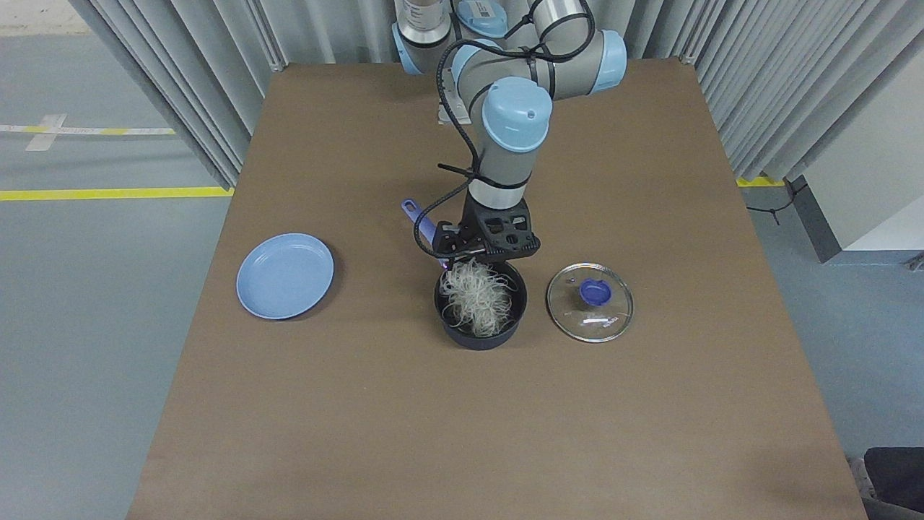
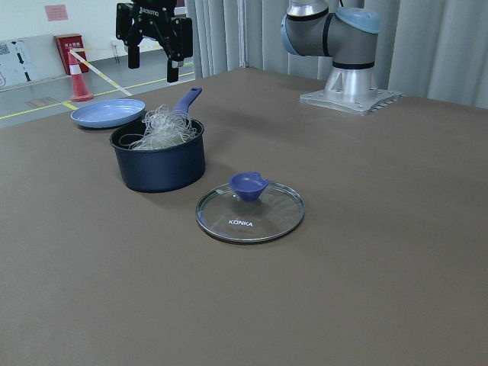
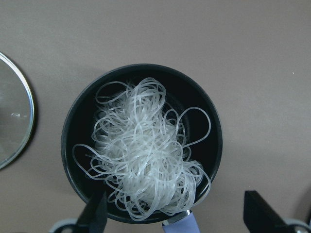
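Observation:
A dark blue pot (image 2: 156,171) holds a loose heap of white noodles (image 1: 476,296) (image 3: 146,150), a few strands over its rim. Its blue handle (image 2: 187,99) points toward the back of the table. My gripper (image 2: 155,59) is above the pot, fingers wide open with nothing between them; in the front view the arm hides its fingers. A glass lid (image 1: 589,316) with a blue knob (image 2: 248,185) lies flat beside the pot, to its right in the front view.
A blue plate (image 1: 285,276) lies on the left of the table in the front view, apart from the pot. The front half of the brown table (image 1: 485,433) is clear. The arm's base (image 2: 351,99) stands at the back.

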